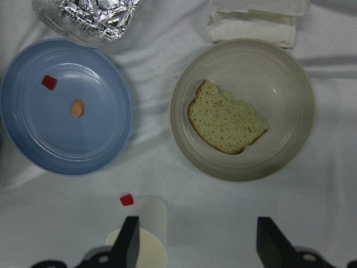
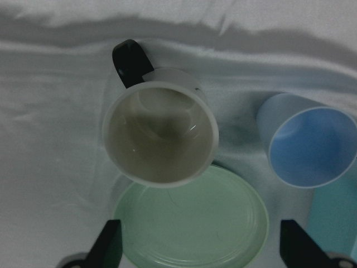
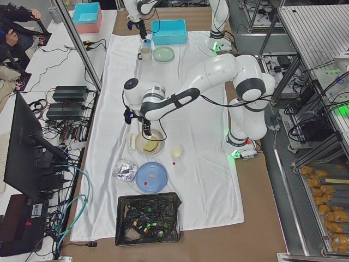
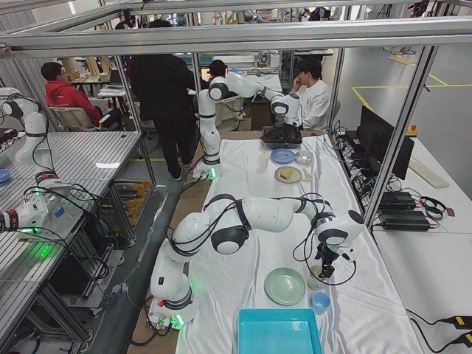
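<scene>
My left gripper is open above a beige plate (image 1: 290, 111) with a slice of bread (image 1: 226, 117). Beside it are a blue plate (image 1: 64, 128) holding a red piece (image 1: 49, 82) and a nut-like piece (image 1: 77, 108), a cream cup (image 1: 149, 251), crumpled foil (image 1: 97, 14) and folded napkins (image 1: 251, 30). My right gripper is open over a white mug (image 2: 159, 134) with a black handle, a blue cup (image 2: 309, 145) and a green plate (image 2: 189, 218).
A turquoise bin (image 4: 276, 332) stands beside the green plate. A black tray (image 3: 147, 234) with a bag and small pieces is at the other table end. The cloth (image 3: 196, 158) is clear in the middle right. A monitor (image 3: 24, 158) stands alongside the table.
</scene>
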